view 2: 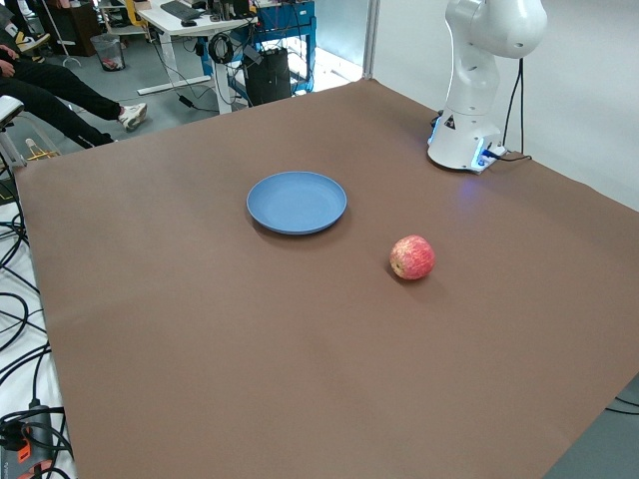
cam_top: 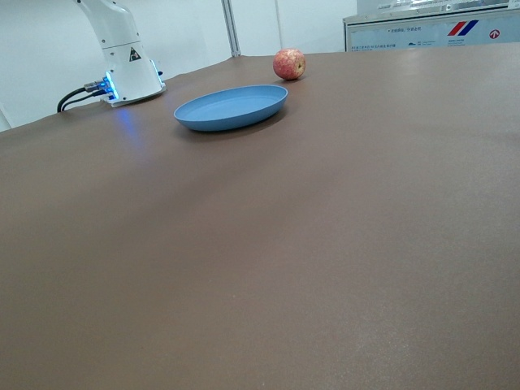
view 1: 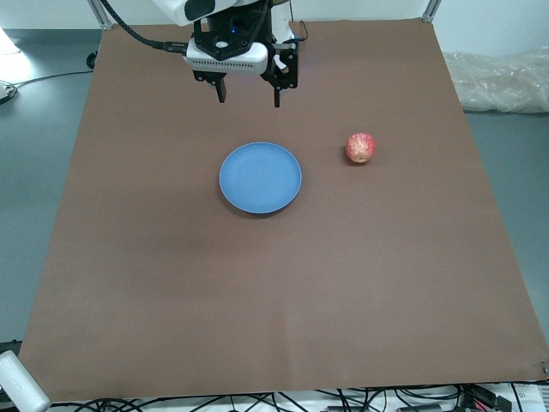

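A blue plate (view 1: 260, 178) (cam_top: 231, 106) (view 2: 297, 202) lies empty on the brown table (view 1: 274, 292). A red apple (view 1: 360, 148) (cam_top: 289, 64) (view 2: 412, 257) sits apart from it, to its right in the left view. My black-and-white gripper (view 1: 250, 95) hangs near the far edge, above and behind the plate, its two dark fingers spread apart with nothing visible between them. In the top and right views only the white arm's base and lower links show; the gripper is out of frame.
The table is otherwise clear. Cables and equipment lie beyond its edges, with clear plastic sheeting (view 1: 502, 81) off to the right. In the right view, a person's legs (view 2: 70, 100) show on the floor beyond the table.
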